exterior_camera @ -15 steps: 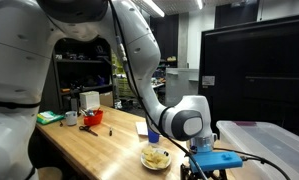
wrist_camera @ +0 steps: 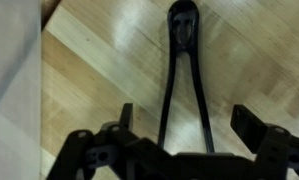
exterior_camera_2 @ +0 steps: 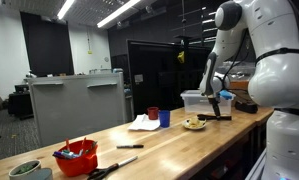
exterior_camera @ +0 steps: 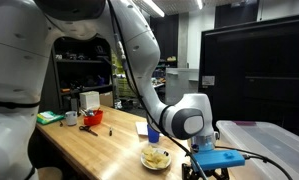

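In the wrist view, a black tong-like utensil (wrist_camera: 196, 85) lies on the wooden table. Its two thin arms join at a looped end and spread apart toward my gripper. The fingers (wrist_camera: 121, 126) are wide apart, one on either side of the utensil, with bare wood showing between them and its arms. From the second exterior view, my gripper (exterior_camera_2: 218, 114) points down low over the table's far end. The arm hides most of the utensil in the first exterior view.
A plate (exterior_camera: 165, 165) of yellowish food sits near the arm, with a blue cup (exterior_camera: 153, 132) behind it. Beyond the cup in the second exterior view are a red cup (exterior_camera_2: 152, 113) and a white cloth (exterior_camera_2: 142, 124). A red pot (exterior_camera_2: 77, 160) stands far off. A clear bin (exterior_camera: 259, 140) borders the arm.
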